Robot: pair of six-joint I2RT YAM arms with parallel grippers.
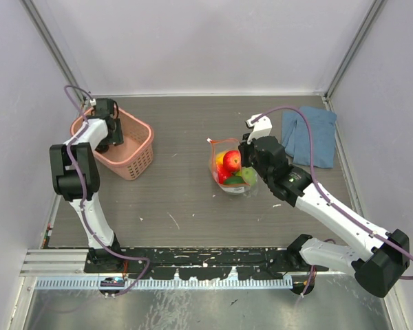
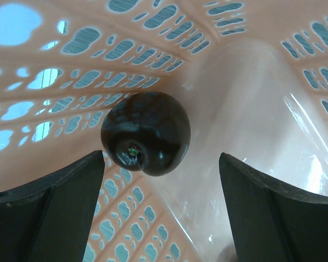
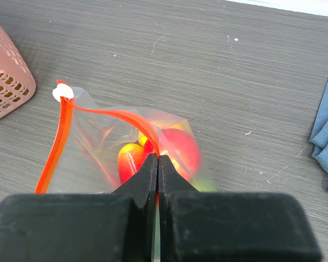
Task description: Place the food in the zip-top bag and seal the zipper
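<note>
Down inside the pink basket (image 1: 134, 161) at the left, my left gripper is open, its fingers either side of and just short of a dark, glossy round fruit or vegetable (image 2: 145, 131) lying against the basket's wall. The zip top bag (image 1: 224, 185) stands mid-table with red, yellow and green food inside, its orange zipper edge raised. My right gripper is shut on the bag's rim at the right side.
A folded blue cloth (image 1: 308, 137) lies at the back right. The table (image 1: 172, 206) is clear between basket and bag and in front of them.
</note>
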